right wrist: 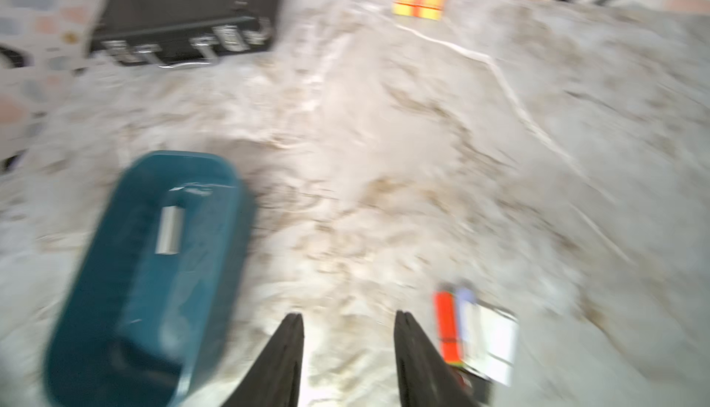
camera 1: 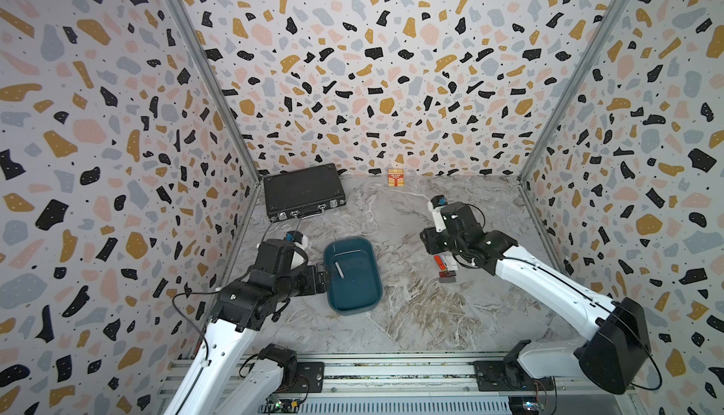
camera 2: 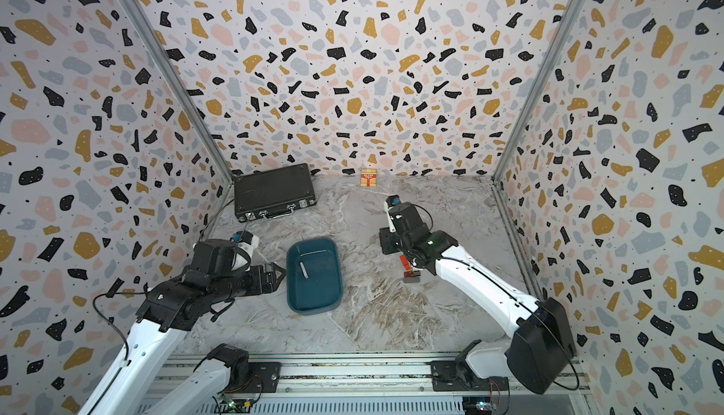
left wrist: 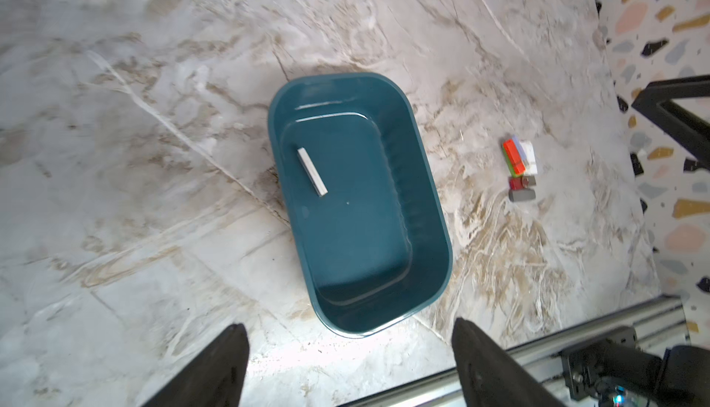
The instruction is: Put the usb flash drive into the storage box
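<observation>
A slim whitish stick, likely the usb flash drive (left wrist: pixel 312 171), lies flat on the floor of the teal storage box (left wrist: pixel 432 218), near its left wall. Nothing touches the drive. My left gripper hovers by the box's left side, its fingers apart and empty in the left wrist view. To the right of the box, above the bare table, is my right gripper; it stands open with a clear gap between its fingers.
Several small items, among them a red block (left wrist: pixel 512 157) and a grey piece (left wrist: pixel 522 195), lie together right of the box. At the back are a black case (camera 1: pixel 304 191) and a small yellow-red box (camera 1: pixel 396 178). Marble table stays clear between them.
</observation>
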